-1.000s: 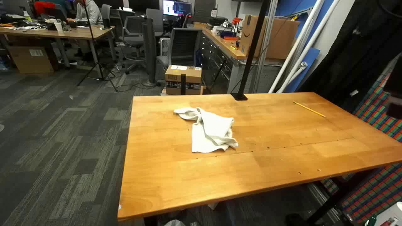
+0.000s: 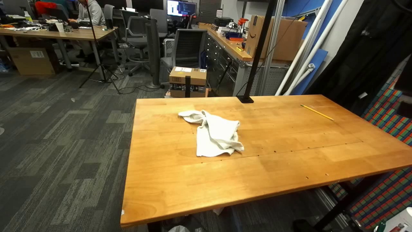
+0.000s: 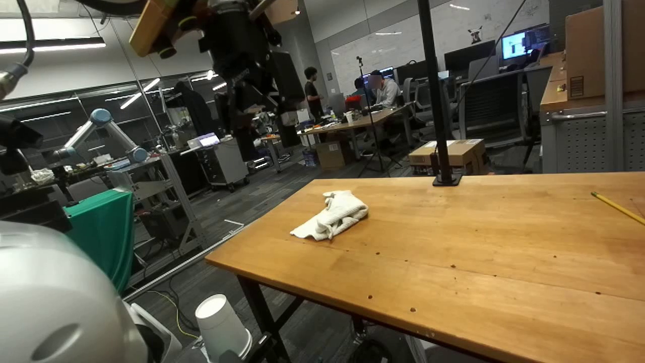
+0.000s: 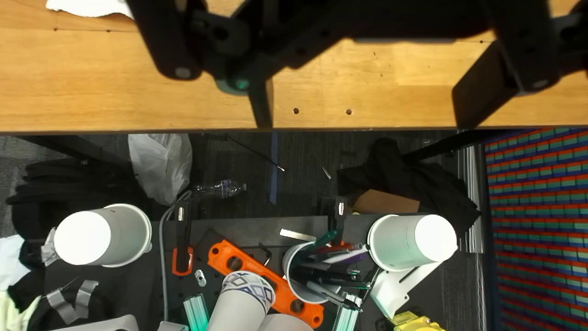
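A crumpled white cloth (image 2: 219, 133) lies on the left part of the wooden table (image 2: 173, 185), with a loose fold reaching toward the back left. In the second exterior view the same cloth (image 3: 338, 215) rests near the table's left side. A yellow pencil (image 2: 317, 112) lies at the back right of the table. High above and apart from the cloth, my gripper (image 3: 269, 148) points down with its fingers spread. The wrist view has the gripper open over the table's near edge, nothing between its fingers; only a bit of cloth (image 4: 91, 6) shows at the top left.
A black post (image 2: 255, 58) rises from the table's back edge. Beyond the near edge, in the wrist view, are a cup of pens (image 4: 308, 276), white cups (image 4: 104, 234) and an orange tool (image 4: 264, 281). Most of the tabletop is bare.
The cloth and pencil have not moved. At the right edge of the first exterior view, the dark part of the arm has shifted slightly.
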